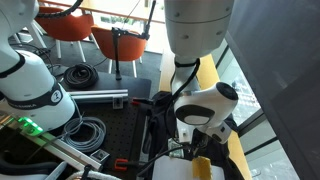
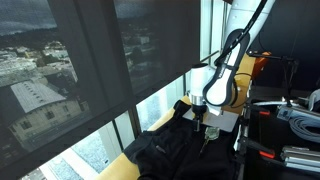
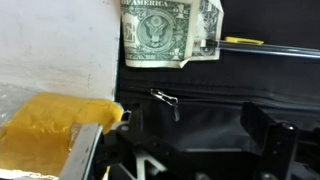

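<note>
Below my open gripper in the wrist view is a black fabric bag (image 3: 210, 88), with a zipper pull (image 3: 166, 98) showing between the spread fingers. Nothing is held. A one-dollar bill (image 3: 160, 32) lies on the cloth beyond the fingertips, its right end creased. Against that end rests a dark pen (image 3: 262, 48) with a yellow clip. In exterior view 2 the bill (image 2: 212, 133) appears small, near the gripper. The fingertips are hard to make out in both exterior views.
A yellow packet (image 3: 35, 128) lies on a white surface (image 3: 60, 45) left of the bag. Coiled cable (image 1: 84, 132) lies near the arm's base. A grey panel (image 1: 275, 60) slopes along one side of the workspace.
</note>
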